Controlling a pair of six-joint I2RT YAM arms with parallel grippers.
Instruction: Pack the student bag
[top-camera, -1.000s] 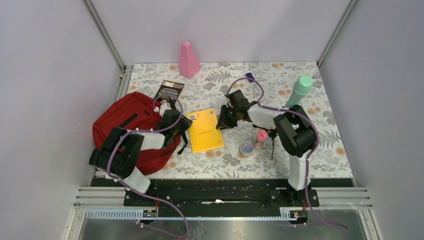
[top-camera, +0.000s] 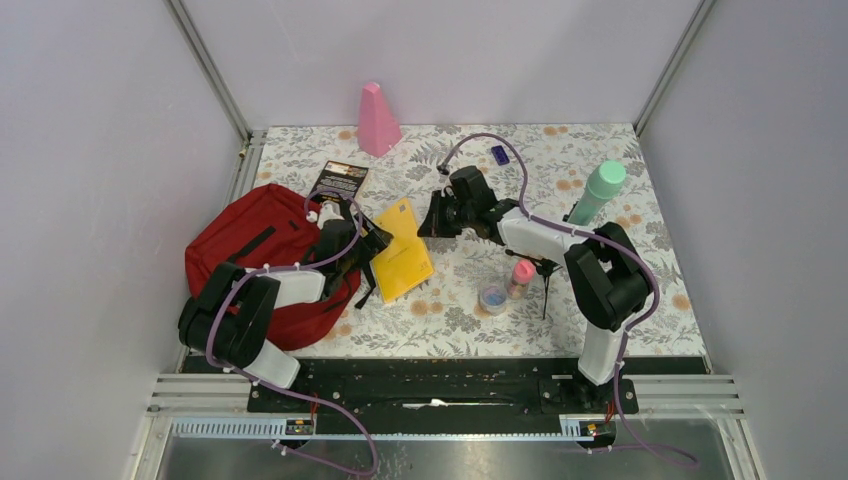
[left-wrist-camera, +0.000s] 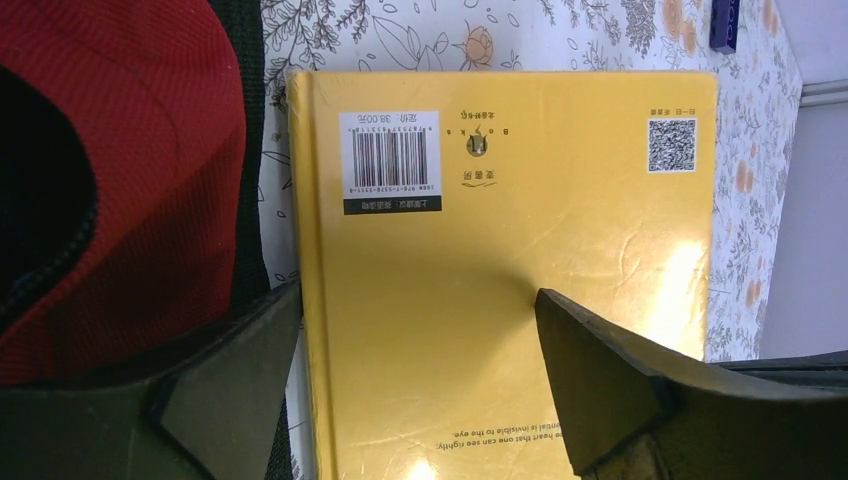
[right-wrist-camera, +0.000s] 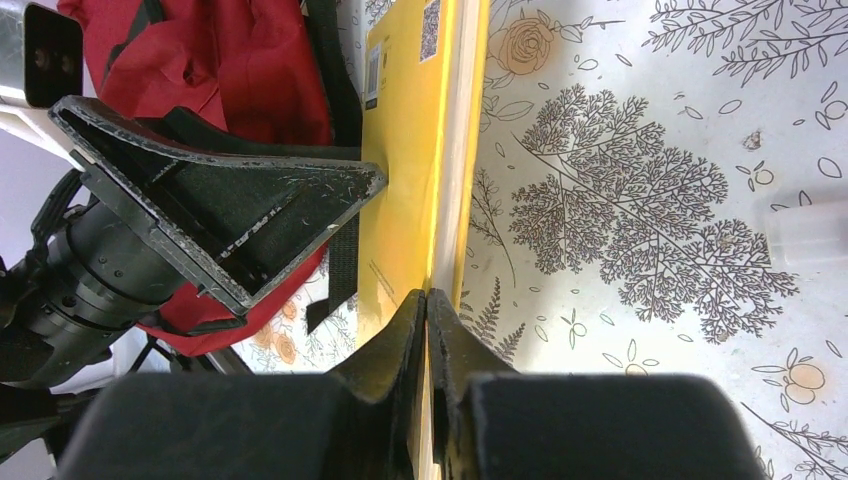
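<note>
The yellow hardcover book (top-camera: 397, 266) lies tilted beside the bag, its right edge raised off the table. My right gripper is shut on that raised edge. My left gripper (top-camera: 379, 240) is at the book's bag side, its fingers apart. In the left wrist view one finger (left-wrist-camera: 265, 350) is by the spine and the other finger (left-wrist-camera: 590, 360) is over the back cover; whether they touch it I cannot tell. The red bag (top-camera: 240, 225) lies at the left, partly covered by my left arm, with a dark strap (right-wrist-camera: 345, 255) hanging near the book.
A black book (top-camera: 342, 178) lies behind the bag, near a pink tapered object (top-camera: 376, 125). A blue item (top-camera: 500, 155), a green bottle (top-camera: 602, 186), a pink-topped bottle (top-camera: 521, 280) and a clear jar (top-camera: 492, 298) stand apart. The front middle is clear.
The book has gone from lying flat to tilted, turned and shifted left. My right gripper has moved left and slightly back with its edge. The left gripper's fingers have spread.
</note>
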